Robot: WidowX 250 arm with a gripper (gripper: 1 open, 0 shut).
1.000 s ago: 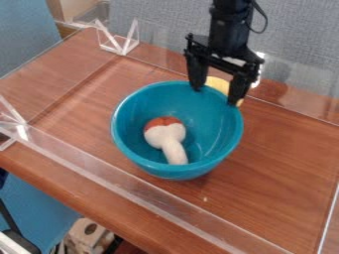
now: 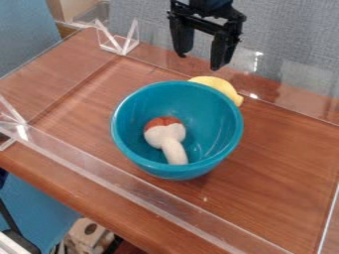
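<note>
A teal bowl [image 2: 139, 124] sits mid-table, holding a toy mushroom [image 2: 172, 150] with a red cap and white stem. A yellow object [image 2: 223, 88] lies just behind the bowl, partly hidden by it. My black gripper [image 2: 203, 42] hangs open high above the back of the table, above the yellow object, with nothing between its fingers.
The wooden table [image 2: 272, 179] is clear to the right and left of the bowl. Clear plastic edging with white brackets runs round its sides, and a grey wall stands behind.
My gripper has risen up and back, away from the bowl toward the top of the view. The bowl, mushroom and yellow object look unmoved.
</note>
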